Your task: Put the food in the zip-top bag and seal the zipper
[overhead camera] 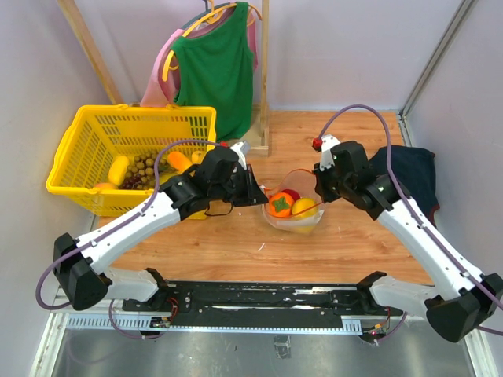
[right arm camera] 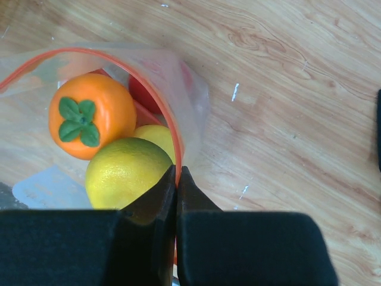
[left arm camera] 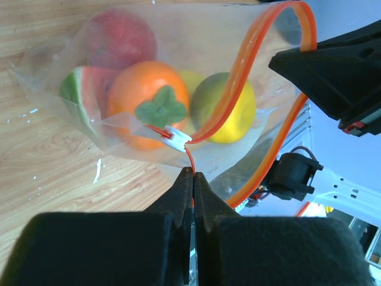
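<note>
The clear zip top bag (overhead camera: 288,224) stands on the table with its orange-edged mouth gaping. In the left wrist view it holds an orange persimmon (left arm camera: 146,95), a yellow-green citrus fruit (left arm camera: 229,110), a watermelon slice (left arm camera: 83,98) and a dark red fruit (left arm camera: 122,39). My left gripper is shut on the thin red end of the zipper strip, just below the white slider (left arm camera: 177,138). At the opposite end of the mouth, my right gripper is shut on the orange zipper edge (right arm camera: 169,116). The two zipper sides bow apart between the grippers.
A yellow basket (overhead camera: 78,149) with grapes and other toy food is at the back left. Behind it hangs a rack with a green top (overhead camera: 216,71). A dark cloth (overhead camera: 416,177) lies at the right. Bare table is in front of the bag.
</note>
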